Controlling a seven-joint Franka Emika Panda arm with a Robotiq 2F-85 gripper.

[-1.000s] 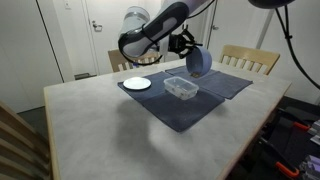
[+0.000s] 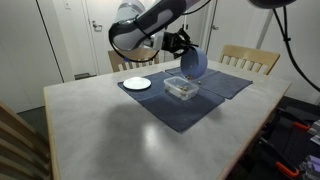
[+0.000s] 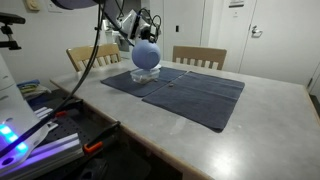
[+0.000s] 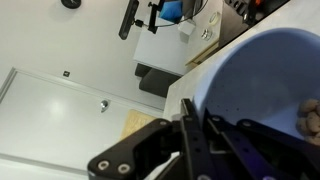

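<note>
A blue bowl (image 2: 194, 65) is tipped steeply on its side above a clear plastic container (image 2: 181, 88) on the dark mat. My gripper is shut on the bowl's rim. In the wrist view the bowl's blue inside (image 4: 255, 85) fills the right side, with several brown pieces (image 4: 311, 118) in it at the right edge. Brownish bits show in the container, too small to make out. From the second exterior view, the bowl (image 3: 146, 53) hides part of the container (image 3: 145, 74).
A white plate (image 2: 137, 84) lies on the mat left of the container. Dark mats (image 3: 205, 93) cover much of the table. Chairs (image 2: 248, 59) stand along the far side. The table's near left part (image 2: 90, 125) is bare.
The bowl has shifted slightly left over the container and tipped further, still in my gripper. Brownish bits now show in the container, which looked clear earlier.
</note>
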